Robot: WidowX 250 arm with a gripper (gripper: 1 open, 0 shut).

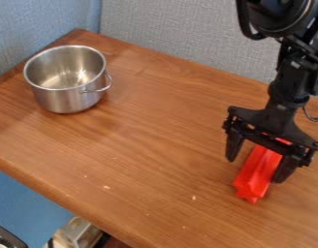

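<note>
My black gripper [259, 155] is low over the right side of the wooden table, open, its fingers on either side of a red elongated object [252, 186] that lies on the table. The gripper partly covers the red object's upper end; whether the fingers touch it I cannot tell.
A steel pot [67, 79] stands at the back left of the table [136, 174]. The middle of the table is clear. A grey padded wall [174, 34] rises behind, and the table's front left edge drops to a blue surface [19, 184] with metal hardware at the bottom.
</note>
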